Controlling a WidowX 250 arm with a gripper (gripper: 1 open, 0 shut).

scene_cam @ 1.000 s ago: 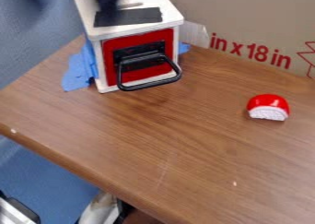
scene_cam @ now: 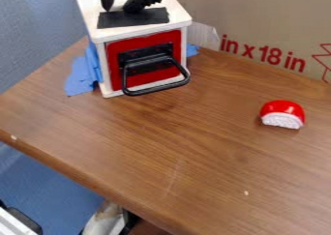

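A black gripper [scene_cam: 126,1] is at the top edge of the camera view, over the dark top of a white box [scene_cam: 97,70] with a red front door [scene_cam: 135,55] and a black loop handle [scene_cam: 155,90]. Only the gripper's lower part shows, and whether it is open or shut is unclear. A red and white rounded object [scene_cam: 284,111] lies by itself on the wooden table [scene_cam: 155,152], to the right.
Blue tape [scene_cam: 80,76] lies beside and behind the box. A cardboard panel [scene_cam: 258,26] with red print stands along the back. The table's front left edge drops away to a blue surface. The middle of the table is clear.
About a second ago the gripper was a large blurred shape reaching further down and left in the picture; it is now at the top edge, over the box top. The objects on the table look unmoved.
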